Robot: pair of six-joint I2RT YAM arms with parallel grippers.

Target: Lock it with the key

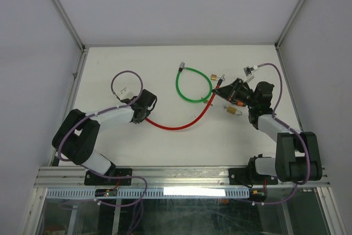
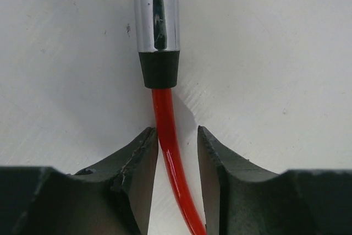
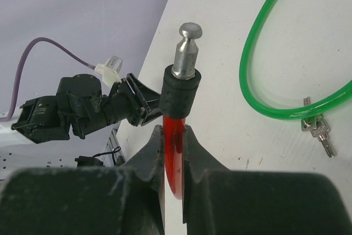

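Observation:
A red cable lock (image 1: 176, 127) lies curved across the table. Its silver-and-black end (image 2: 157, 15) sits on the surface in the left wrist view, with my left gripper open around the red section just behind it. My right gripper is shut on the cable's other end, holding its silver pin (image 3: 185, 56) upright above the table. Keys (image 3: 319, 130) lie beside the green cable lock (image 3: 247, 64).
Brass padlocks (image 1: 232, 110) lie near my right gripper, and another (image 1: 214, 77) behind it. The green loop occupies the back middle. The front and left of the table are mostly clear.

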